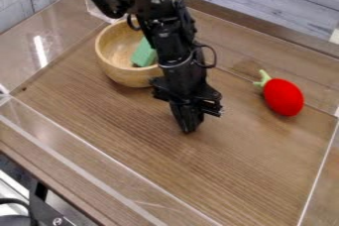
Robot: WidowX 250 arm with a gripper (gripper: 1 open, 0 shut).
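Note:
The black gripper [187, 116] is low over the middle of the wooden table [159, 170], its fingertips pointing down and shut, with nothing visible between them. Behind the arm, to its left, a wooden bowl [115, 56] holds a green object [143, 56], partly hidden by the arm. A red vegetable [282, 97] with a pale green stem, perhaps a toy, lies to the gripper's right, apart from it.
The front and right front of the table are clear. A pale wooden wall [265, 7] runs along the back. A dark cable shows beyond the table's front left edge.

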